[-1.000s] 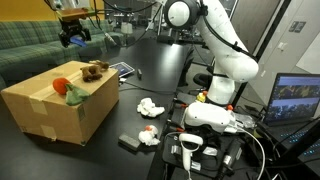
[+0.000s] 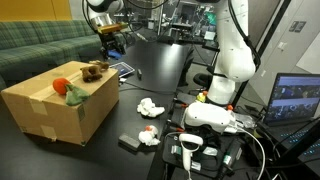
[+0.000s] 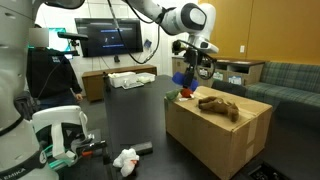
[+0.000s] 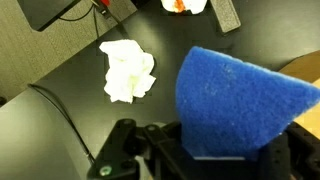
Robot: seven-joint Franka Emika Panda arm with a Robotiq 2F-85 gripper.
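Note:
A soft blue cloth-like item (image 4: 235, 100) fills the lower right of the wrist view and covers the fingertips. My gripper (image 2: 108, 37) appears shut on it, and the blue item (image 2: 114, 44) hangs just below in exterior view 1. The cardboard box (image 3: 225, 148) carries a brown plush toy (image 3: 219, 107), a red-orange item (image 2: 61, 86) and a green one (image 2: 76, 95). In exterior view 2 the blue item (image 3: 180, 79) hangs in the air, near the box's left end as seen there.
On the dark table lie a crumpled white cloth (image 2: 151, 108), a small white-and-red item (image 2: 149, 135) and a grey block (image 2: 130, 143). A laptop (image 2: 292, 108) stands near the arm's base. Bare tabletop surrounds the loose items.
In exterior view 1 my gripper has moved rightward with the blue item, from above the box to past its far right corner. Items on the box and table look unmoved.

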